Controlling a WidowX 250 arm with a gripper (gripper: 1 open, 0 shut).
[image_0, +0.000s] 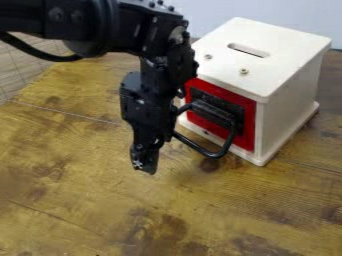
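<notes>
A pale wooden box (287, 85) with a slot in its top and a red front panel (239, 102) stands at the right. A black fitting with a looped handle (222, 147) projects from the red panel toward the lower left. My black gripper (143, 160) points down just left of the handle, in front of the box, above the table. I see nothing held at its tips; their spacing is hard to make out from this side.
The wooden table (120, 215) is clear in the foreground and at the left. A white wall stands behind the box, and a pale tiled area shows at the upper left.
</notes>
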